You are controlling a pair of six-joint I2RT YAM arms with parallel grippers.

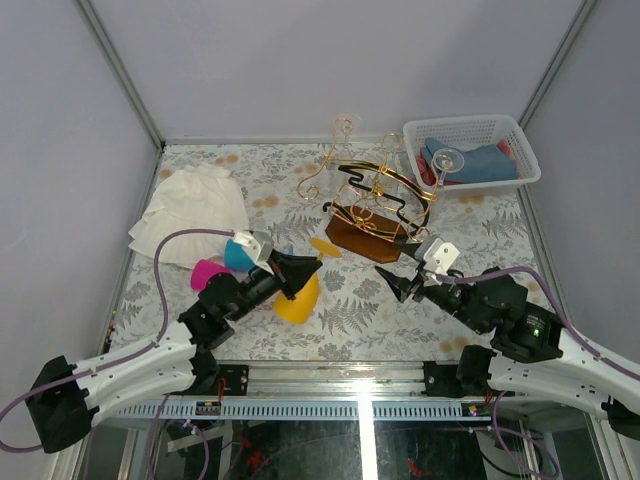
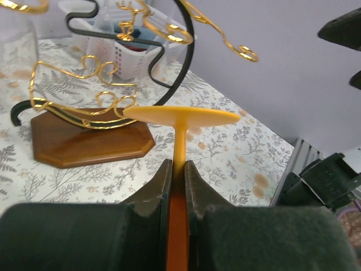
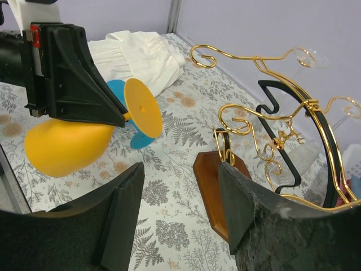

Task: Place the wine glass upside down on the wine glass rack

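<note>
My left gripper is shut on the stem of a yellow wine glass (image 1: 298,302). In the right wrist view the glass lies tilted, its foot (image 3: 143,107) to the right and its bowl (image 3: 67,145) lower left; the left wrist view hides the bowl. The rack, with gold and black wires (image 1: 372,190) over a brown wooden base (image 2: 90,140), stands behind and to the right of the glass, apart from it. To the right of the glass, in front of the rack, my right gripper is open and empty.
Clear glasses (image 1: 447,162) hang at the rack's upper ends. A white basket (image 1: 470,130) holding cloths stands at the back right. Blue (image 1: 238,256) and pink (image 1: 205,273) pieces lie behind the left arm, near a white cloth (image 1: 195,210). The front middle of the table is clear.
</note>
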